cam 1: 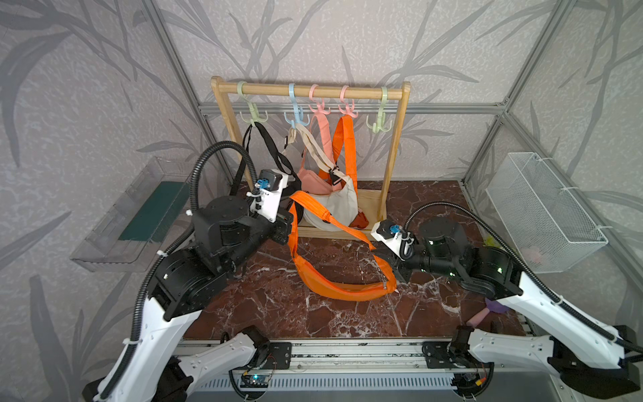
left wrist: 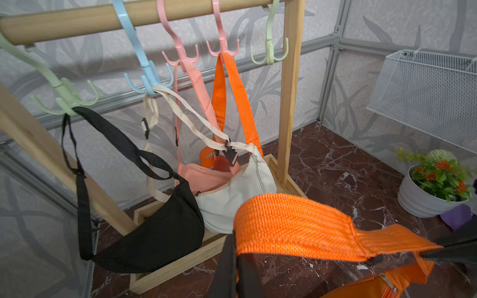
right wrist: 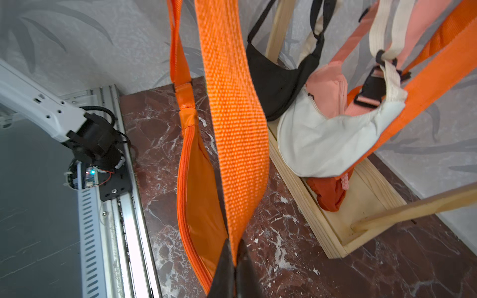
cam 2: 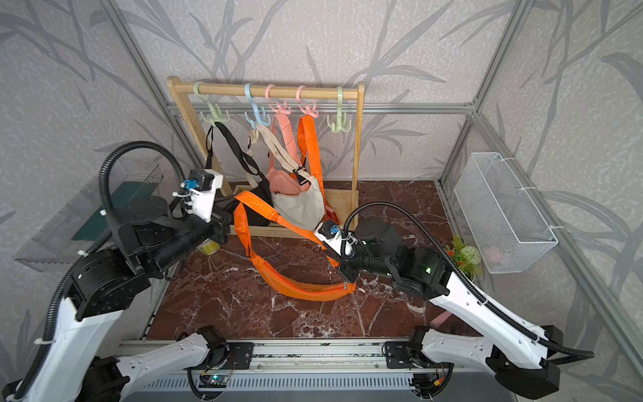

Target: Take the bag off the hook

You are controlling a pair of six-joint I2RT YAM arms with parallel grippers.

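An orange bag (cam 1: 341,289) hangs in a loop over the table in front of the rack, held by its strap from both sides. My left gripper is shut on the upper strap, with the orange webbing folded over its fingers. Lower and to the right, my right gripper is shut on another stretch of the same strap (right wrist: 233,114), which narrows between its fingers. On the rack, a second orange strap (left wrist: 238,94) hangs from a pink hook (left wrist: 222,39). The blue hook (left wrist: 141,59) bears the white bag (left wrist: 228,198), and a green hook (left wrist: 62,92) the black bag (left wrist: 154,233).
A pink bag (right wrist: 328,89) hangs among the others. The rightmost green hook (cam 1: 379,114) is empty. At right are a white mesh basket (cam 1: 549,207) and a potted plant (left wrist: 432,191); a clear basket (cam 1: 107,254) is at left. The front table is mostly clear.
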